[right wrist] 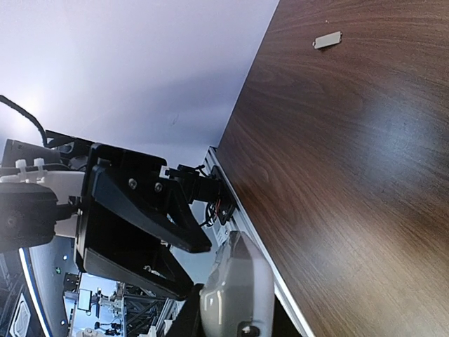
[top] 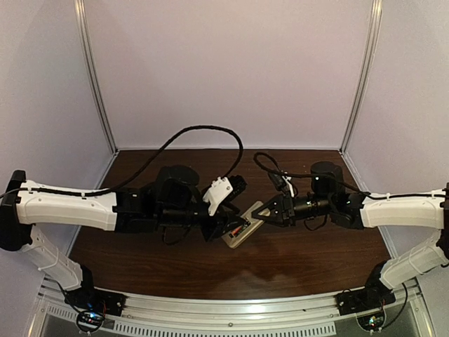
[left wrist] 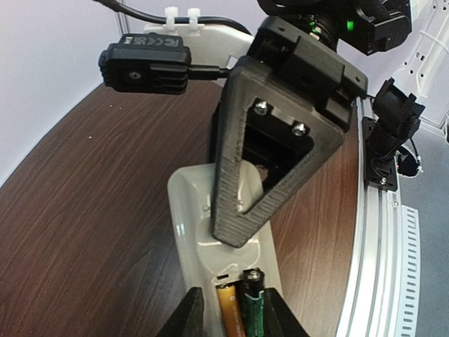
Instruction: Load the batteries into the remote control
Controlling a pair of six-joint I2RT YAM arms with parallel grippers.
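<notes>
My right gripper is shut on the pale remote, holding it tilted above the table; in the left wrist view its fingers cover the remote's upper part. Below them, the open battery compartment holds an orange battery and a green battery side by side. My left gripper is part open, its fingertips around the lower batteries; whether it touches them I cannot tell. In the right wrist view the remote is seen end-on.
A small pale flat piece, likely a cover, lies apart on the wooden table. Walls enclose the table on the back and sides; bare wood shows around both arms.
</notes>
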